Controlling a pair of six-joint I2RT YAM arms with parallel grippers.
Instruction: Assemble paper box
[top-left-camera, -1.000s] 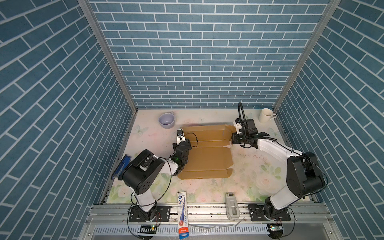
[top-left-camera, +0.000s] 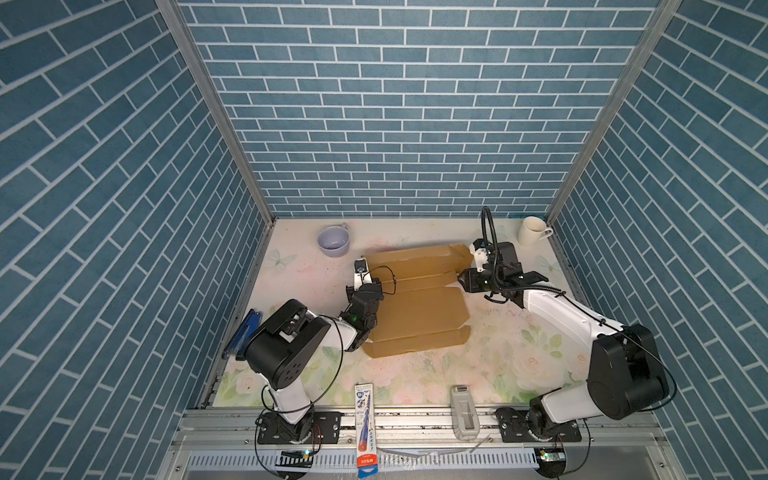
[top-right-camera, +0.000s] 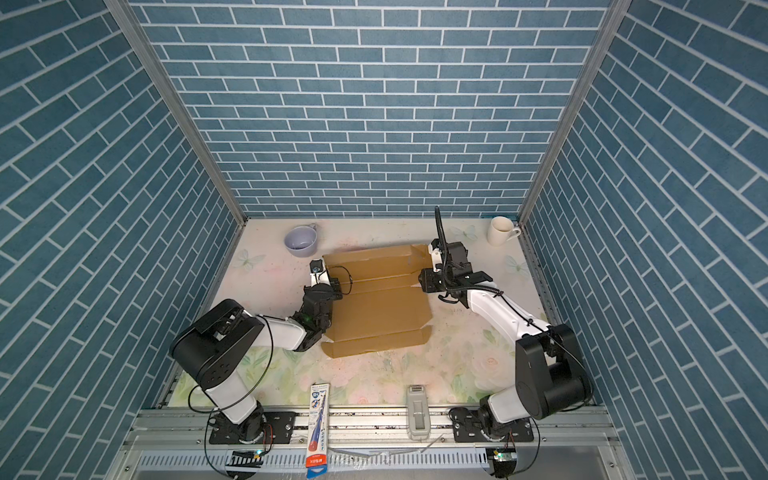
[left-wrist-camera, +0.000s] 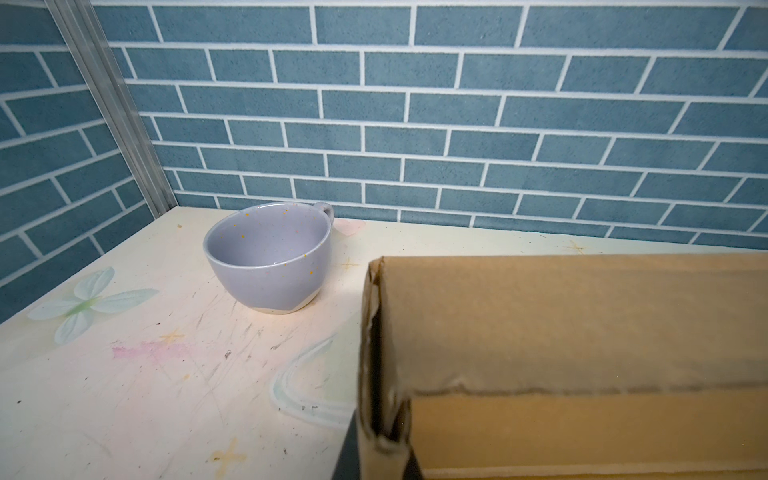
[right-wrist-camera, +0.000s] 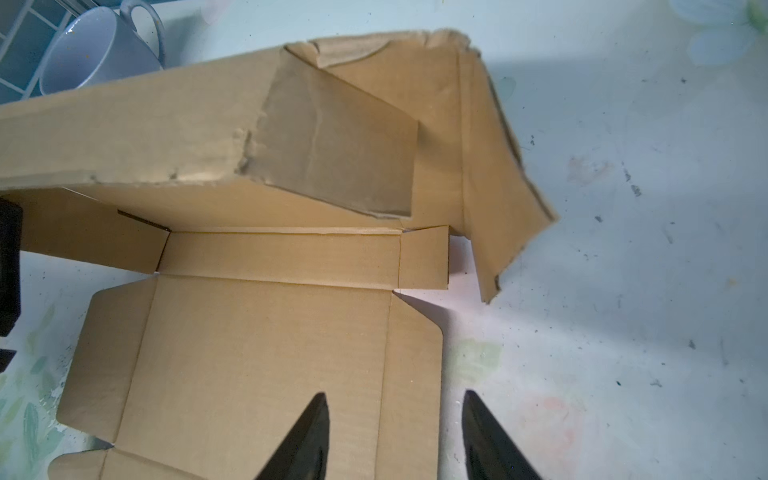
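Note:
A brown cardboard box (top-left-camera: 420, 309) lies part folded in the middle of the table, its lid panel flat toward the front. At its left end my left gripper is shut on the box's folded left corner (left-wrist-camera: 384, 416), seen close up in the left wrist view. My right gripper is at the box's right end, open, with nothing gripped between its fingertips. In the right wrist view the raised wall (right-wrist-camera: 144, 120) stands beyond it, with an inner flap (right-wrist-camera: 344, 144) folded in and a side flap (right-wrist-camera: 500, 192) sticking outward. The left fingers are mostly hidden.
A lilac cup (top-left-camera: 333, 240) stands behind the box at left, and a white mug (top-left-camera: 533, 231) at the back right. Blue items (top-left-camera: 242, 334) lie at the left edge. A packaged knife (top-left-camera: 365, 430) and a grey device (top-left-camera: 464, 412) sit at the front. Table right of the box is clear.
The box has turned slightly, its right end shifting a little toward the back. My right arm has swung outward, and its gripper has moved slightly right since about a second ago. The left arm stays put.

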